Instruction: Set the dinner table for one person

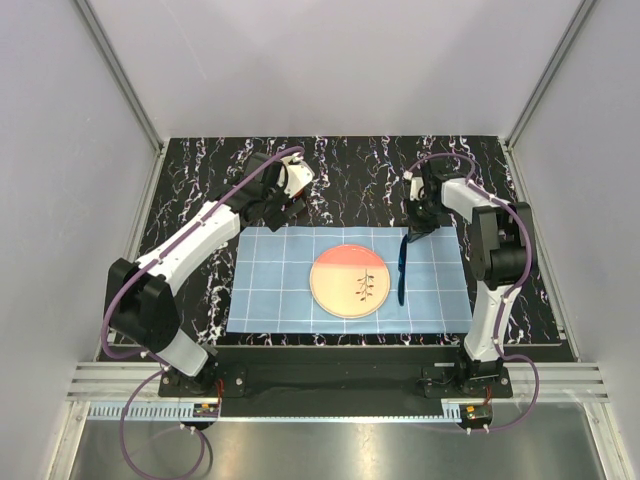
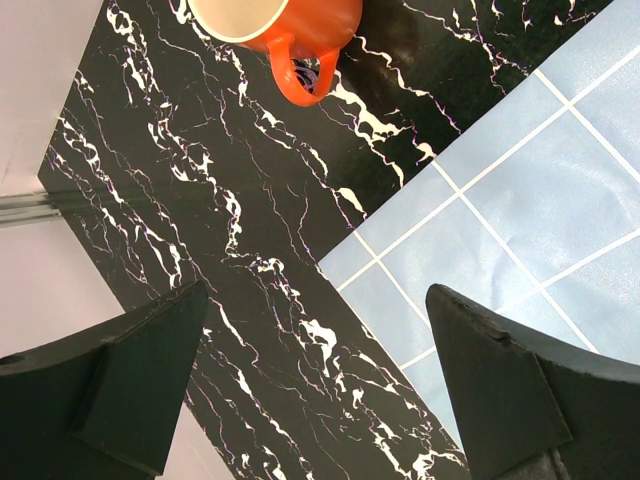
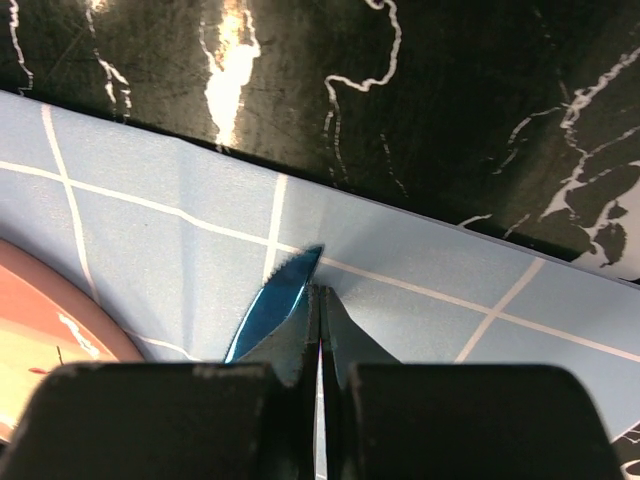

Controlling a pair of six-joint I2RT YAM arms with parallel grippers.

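Note:
On the blue placemat [image 1: 275, 285] lies a peach plate [image 1: 340, 285] with a plant motif. Just right of it a dark blue knife [image 1: 402, 275] lies lengthwise, its blade tip toward the back. My right gripper [image 1: 410, 236] is shut beside that tip. In the right wrist view its fingertips touch or nearly touch the knife blade [image 3: 275, 305]; I cannot tell which, and nothing shows between them. My left gripper stands open and empty above the back left of the table. Ahead of it is an orange mug [image 2: 310, 30], mostly hidden from above by that arm.
Black marbled tabletop [image 1: 345, 180] surrounds the placemat, with bare room at the back centre. White walls [image 1: 60, 200] close off the sides and back. The placemat's left part and far right strip are clear.

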